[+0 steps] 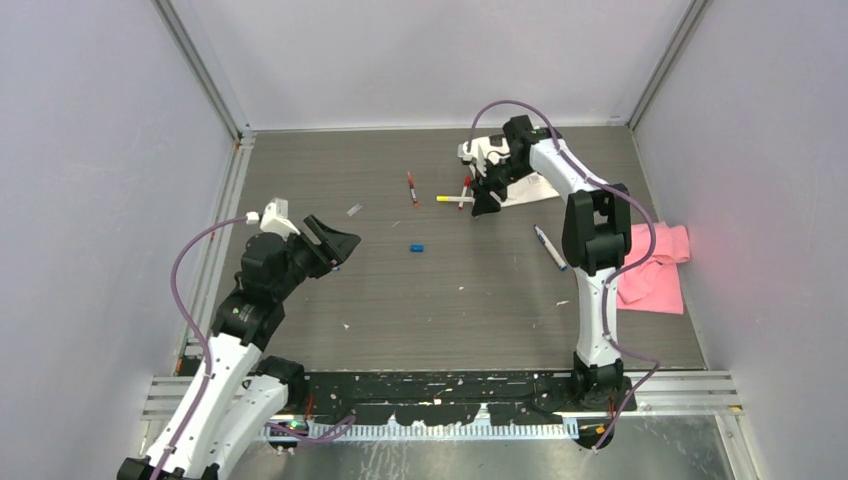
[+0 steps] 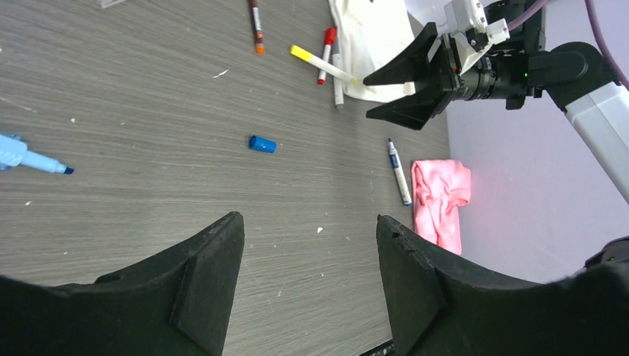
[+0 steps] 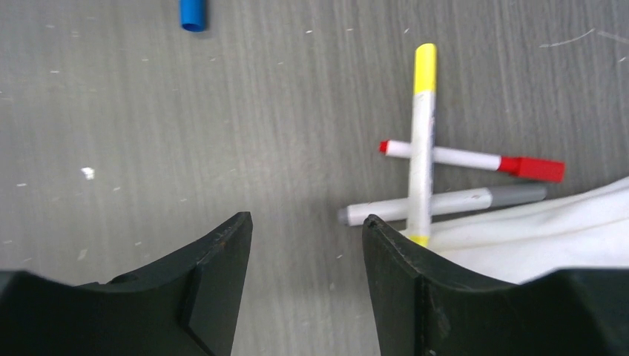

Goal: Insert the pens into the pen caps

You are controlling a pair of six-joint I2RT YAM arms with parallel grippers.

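Observation:
My left gripper hangs open over the left of the table, empty. My right gripper is open just above the pens at the back, empty between its fingers. A yellow-ended white pen (image 3: pixel 421 126) lies across a red-capped pen (image 3: pixel 534 167) and a grey-capped pen (image 3: pixel 512 196). A red-brown pen (image 2: pixel 254 18) lies left of them, a blue cap (image 2: pixel 262 144) nearer the middle. A light blue highlighter (image 2: pixel 22 156) with its tip bare shows at left in the left wrist view. A blue-and-white pen (image 1: pixel 549 247) lies at the right.
A white cloth (image 3: pixel 564 237) lies at the back right beside the pens, and a pink cloth (image 1: pixel 650 290) by the right wall. A small clear piece (image 1: pixel 354 209) lies at back left. The front middle of the table is free, with a few scraps.

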